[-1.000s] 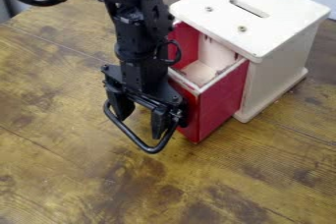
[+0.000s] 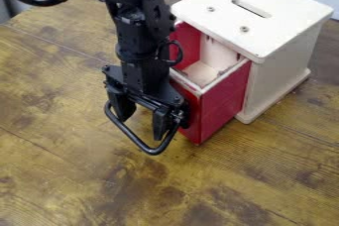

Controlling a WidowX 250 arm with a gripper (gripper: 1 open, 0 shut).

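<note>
My black gripper (image 2: 143, 116) hangs low over the wooden table, just left of a red drawer front (image 2: 217, 103) on a pale wooden box (image 2: 265, 17). The drawer is pulled out, showing a light wooden interior (image 2: 208, 66). The gripper's right side is against or very near the red front; whether they touch I cannot tell. Its fingertips are partly hidden by the black frame, so the state of the fingers is unclear.
The box has a slot and several screws on its top. Bare table (image 2: 79, 180) spreads to the left and front. A pale wall edge runs along the back.
</note>
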